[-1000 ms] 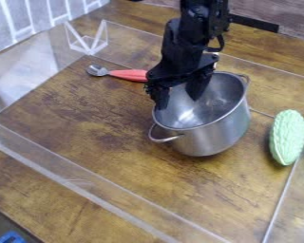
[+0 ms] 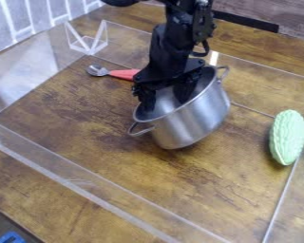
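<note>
A steel pot (image 2: 186,119) with loop handles stands tilted on the wooden table in the centre of the camera view. The black gripper (image 2: 167,82) reaches down into the pot's upper left, over its rim; its fingertips are partly hidden there, and whether they hold the rim cannot be told.
A pale green cabbage-like object (image 2: 287,137) lies to the right. A red-and-silver utensil (image 2: 121,72) lies behind, to the left. Clear plastic edging runs along the left. The front and left of the table (image 2: 91,161) are clear.
The pot has shifted left and tilted further, its right side higher in view and less of its inside showing. The gripper has moved left and slightly down with it.
</note>
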